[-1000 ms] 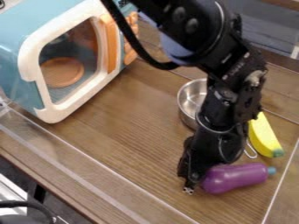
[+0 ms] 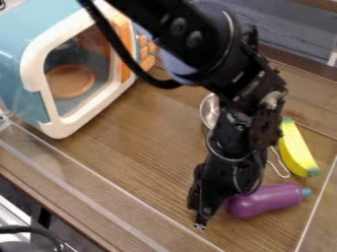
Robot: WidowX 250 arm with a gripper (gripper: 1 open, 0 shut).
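My black gripper (image 2: 204, 212) reaches down to the wooden surface just left of a purple toy eggplant (image 2: 267, 201). Its fingertips are low and seem shut, with nothing visible between them, though the arm partly hides them. A yellow banana (image 2: 298, 151) lies behind the eggplant on the right. A steel pot (image 2: 210, 110) is mostly hidden behind the arm.
A blue-and-white toy box (image 2: 42, 69) with an open front and an orange item inside stands at the back left. The wooden surface (image 2: 132, 167) left of the gripper is clear. A dark cable sits at the bottom left.
The gripper has shifted slightly left, away from the eggplant, and the upper arm has moved a little, now hiding more of the pot.
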